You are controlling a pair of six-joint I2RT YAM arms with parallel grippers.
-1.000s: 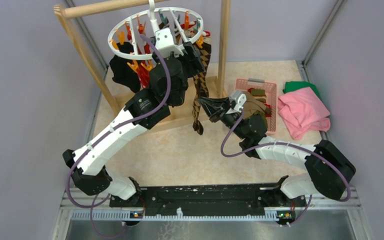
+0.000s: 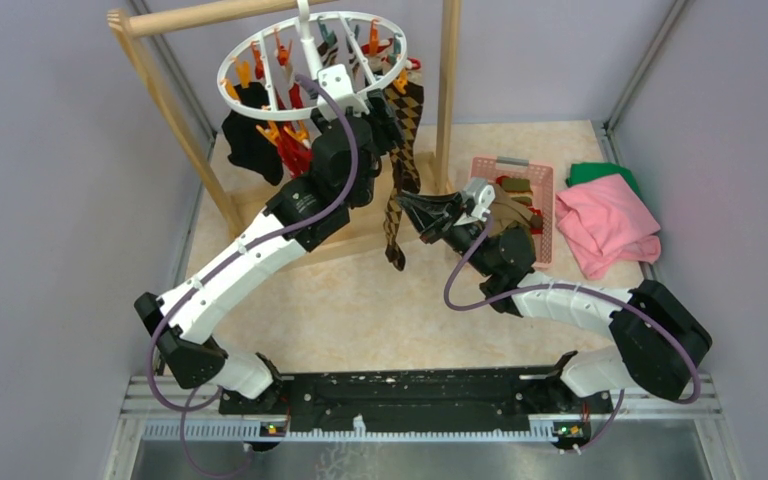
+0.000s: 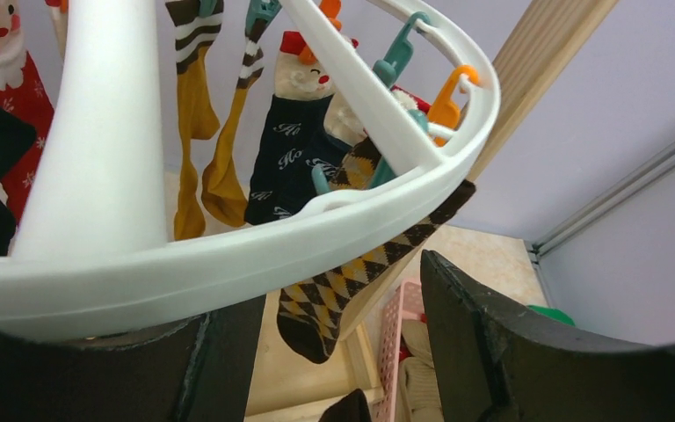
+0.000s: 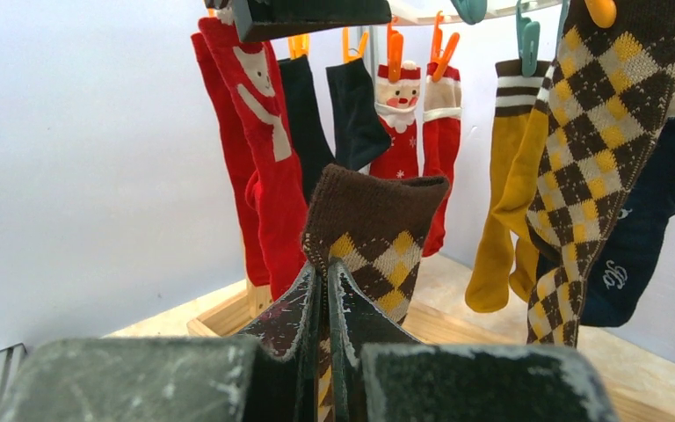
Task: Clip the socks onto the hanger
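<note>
A brown argyle sock [image 4: 373, 220] stands cuff-up in my right gripper, which is shut on it. Seen from above, that gripper [image 2: 405, 202] is right of and below the white round hanger [image 2: 250, 112]. My left gripper is partly open at the hanger's front rim, its fingers [image 3: 453, 325] apart. No contact between these fingers and a clip can be made out. Above the rim shows a teal clip [image 3: 382, 173]. The matching argyle sock [image 3: 338, 286] hangs from the hanger, seen beyond the gap between the left fingers.
Several socks hang around the ring, among them red socks [image 4: 272, 176], mustard socks [image 4: 497, 202] and navy socks [image 4: 646, 211]. A pink basket [image 2: 543, 200] with more socks stands at right, beside a pink cloth [image 2: 605, 225]. The front of the table [image 2: 380, 320] is clear.
The left arm has shifted slightly right at the hanger. The hanging socks under the ring sway a little. My right arm stays in place with its sock.
</note>
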